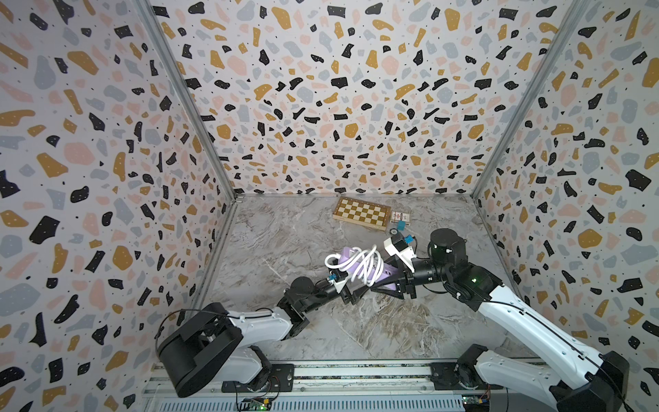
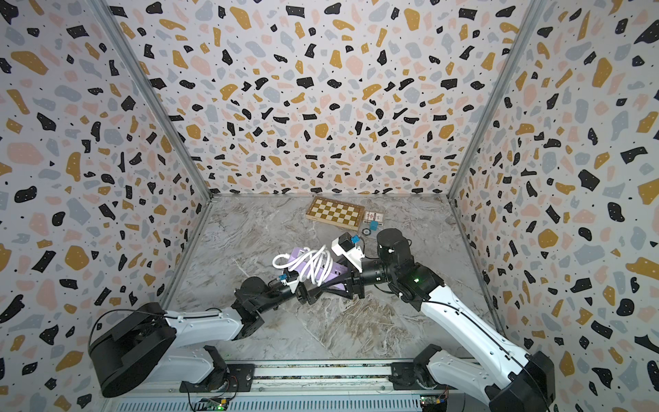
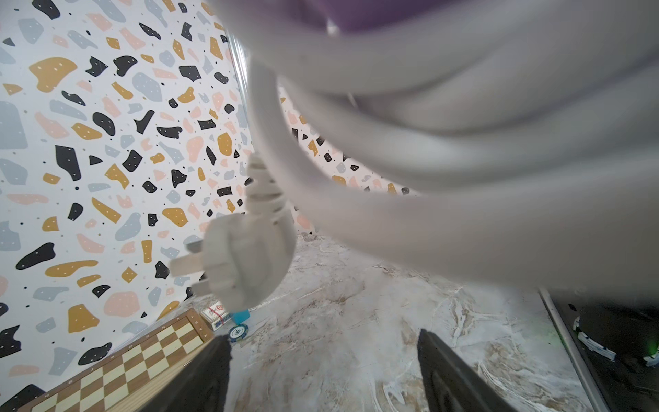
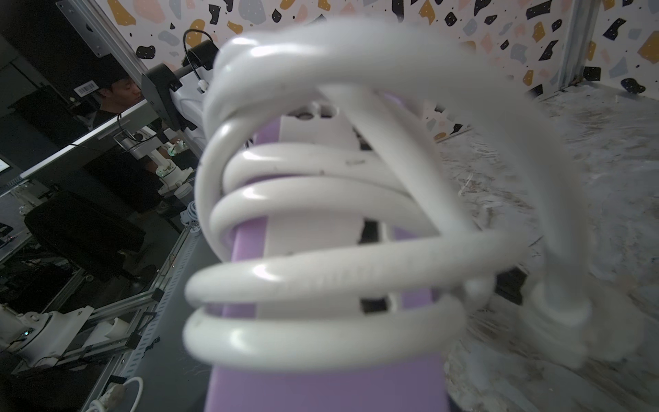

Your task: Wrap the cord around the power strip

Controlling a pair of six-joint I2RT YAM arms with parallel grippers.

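The lavender power strip (image 4: 326,388) is held up off the table, with several loops of its thick white cord (image 4: 329,343) around it. My right gripper (image 1: 392,283) is shut on the strip's right end; its fingers are hidden in the right wrist view. In that view, a loose stretch of cord arches over to the right and ends in a blurred white plug (image 4: 569,322). The left wrist view shows the plug (image 3: 250,257) hanging free, prongs outward. My left gripper stands open below the loops, nothing between its fingers.
A chessboard (image 1: 361,213) lies at the back of the table, with a card box (image 1: 400,217), a small blue item (image 1: 401,225) and a round token (image 1: 393,231) beside it. Bare marble table (image 1: 274,226) surrounds these on the left and front.
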